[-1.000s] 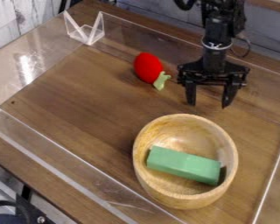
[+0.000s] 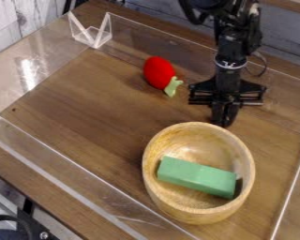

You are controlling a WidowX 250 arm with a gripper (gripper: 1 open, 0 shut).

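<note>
The black robot arm reaches down from the top right to the wooden table, its gripper (image 2: 225,109) low over the surface just behind a pale wooden bowl (image 2: 163,199); its fingers are dark and small. A green block (image 2: 195,176) lies inside the bowl. Left of the gripper lies a red object (image 2: 157,70) with a light green piece (image 2: 172,88) at its lower right.
A clear plastic holder (image 2: 90,32) stands at the upper left. The left and middle of the table (image 2: 78,122) are otherwise bare. A pale edge runs along the right side.
The gripper has moved lower, toward the bowl, and its fingertips now appear closer together in the view. The bowl, block and red object are unchanged.
</note>
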